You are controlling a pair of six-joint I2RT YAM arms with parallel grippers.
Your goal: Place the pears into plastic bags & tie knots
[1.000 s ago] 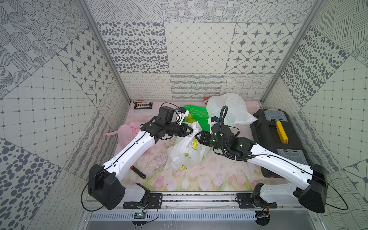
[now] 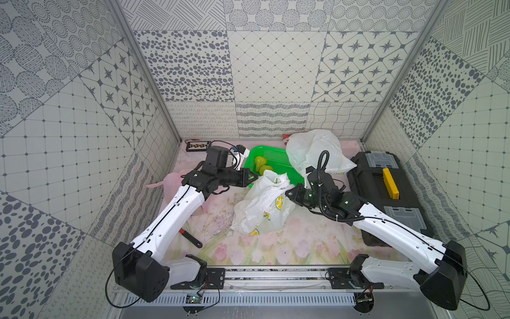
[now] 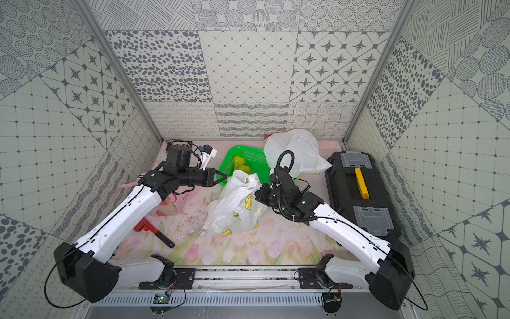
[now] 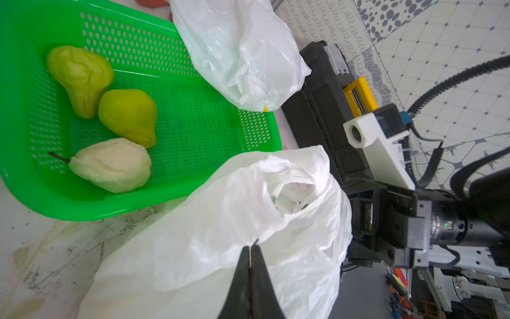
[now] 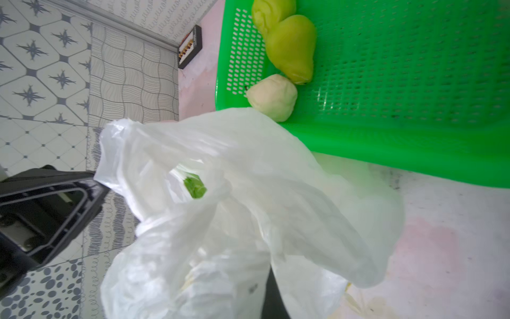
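A white plastic bag (image 2: 260,204) with yellow lemon prints stands at the middle of the table, its mouth upward and partly open. Something green (image 5: 194,186) shows inside it. My right gripper is shut on the bag's film, which covers one finger and runs in between. At the mouth's left side is my left gripper, shut, with nothing seen between its fingers; whether it touches the film I cannot tell. Two yellow-green pears (image 4: 127,114) and a paler one (image 4: 112,164) lie in the green basket (image 4: 132,204) behind the bag.
Another white bag (image 2: 316,151) lies at the basket's right back corner. A black toolbox (image 2: 366,196) with a yellow handle stands at the right. On the left are a pink bag (image 2: 172,186) and a black-handled tool (image 2: 191,239). The front table is clear.
My grippers have moved apart: left one leftward, away from the bag's top, right one rightward. The bag's mouth has spread and its upper part has shifted right.
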